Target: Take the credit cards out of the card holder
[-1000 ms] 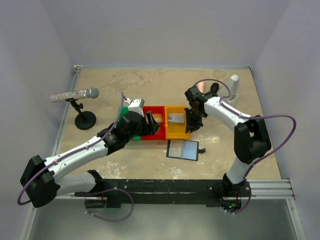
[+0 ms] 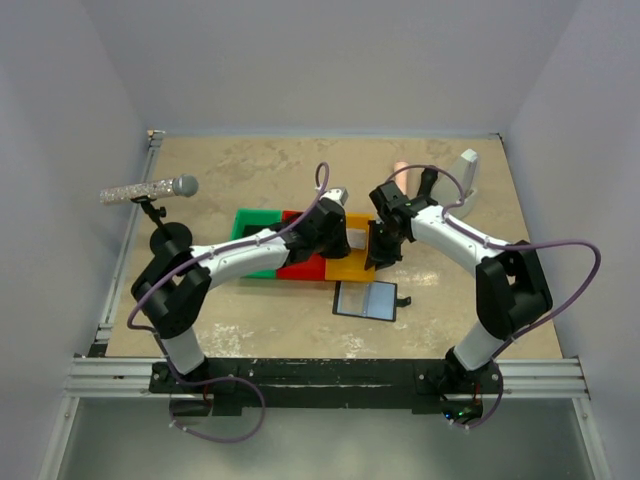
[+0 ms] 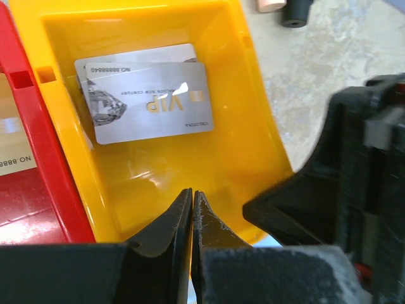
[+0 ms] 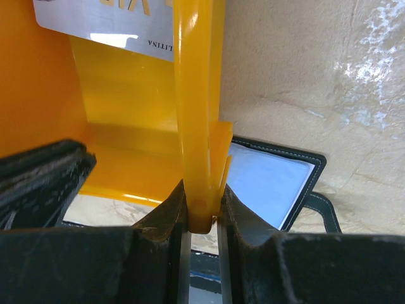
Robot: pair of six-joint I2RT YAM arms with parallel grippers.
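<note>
Silver VIP cards lie overlapped in the far end of the yellow bin. My left gripper points down over the bin's near part, shut, with nothing showing between its fingertips; the cards are beyond it, apart. The bin's right wall is pinched by my right gripper, which is shut on it. The card holder, black-edged with a pale blue panel, lies in front of the bin on the table. Whether any card is inside the holder cannot be told.
Left of the yellow bin stand a red bin and a green bin; the red one holds a gold card. A microphone is at far left, a white object at back right. The front-left table is bare.
My left arm has swung right from over the red and green bins to the yellow bin. The right gripper has moved slightly left at that bin's right wall.
</note>
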